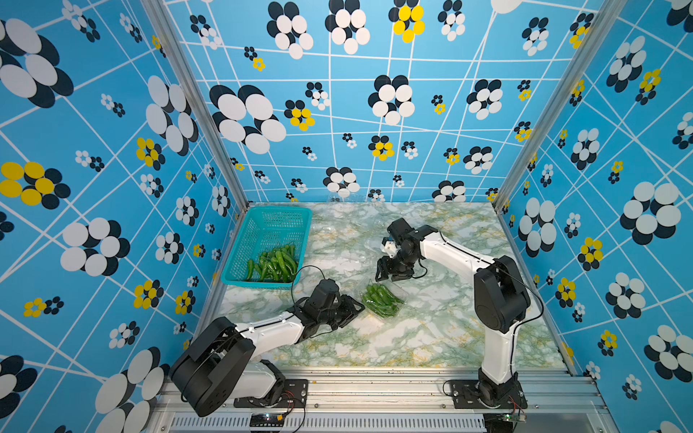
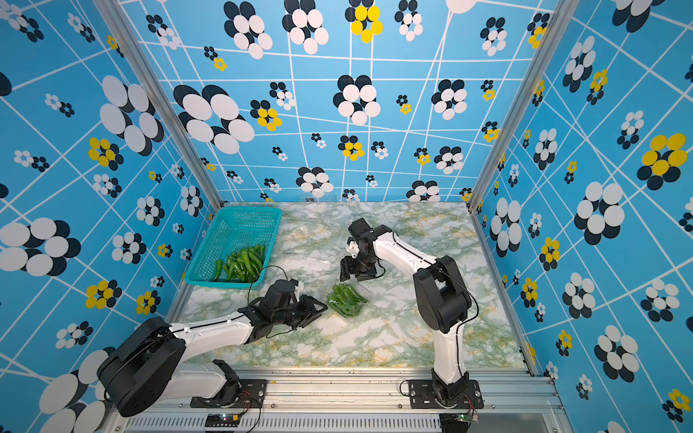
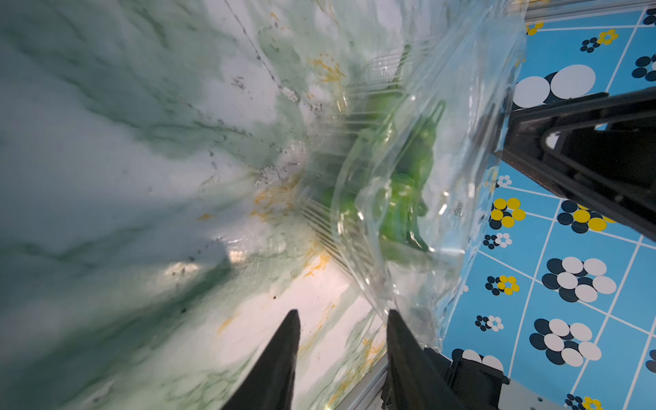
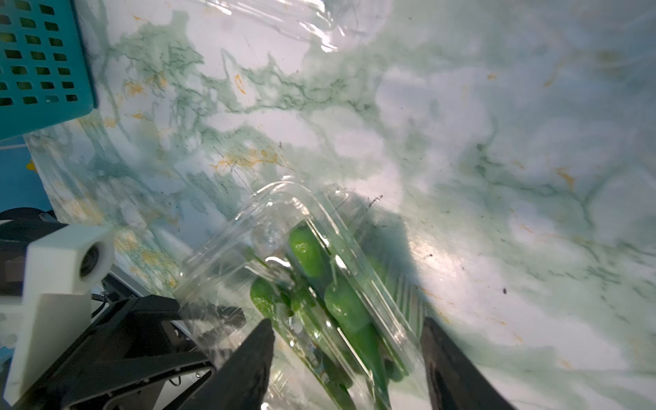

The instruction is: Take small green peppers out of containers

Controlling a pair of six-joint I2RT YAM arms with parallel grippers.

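A clear plastic container (image 4: 287, 205) of green peppers (image 1: 382, 298) lies on the middle of the marble table. My left gripper (image 1: 355, 309) is low at its left side, open, its fingertips close to the container's wall in the left wrist view (image 3: 339, 341). My right gripper (image 1: 392, 274) hangs just behind and above the container, open, its fingers over the rim in the right wrist view. A teal basket (image 2: 205, 234) at the left holds a heap of peppers (image 2: 242, 265).
Transparent plastic (image 4: 300, 20) lies behind the container, partly visible. The table's right side is mostly clear. The front rail edge runs below both arms.
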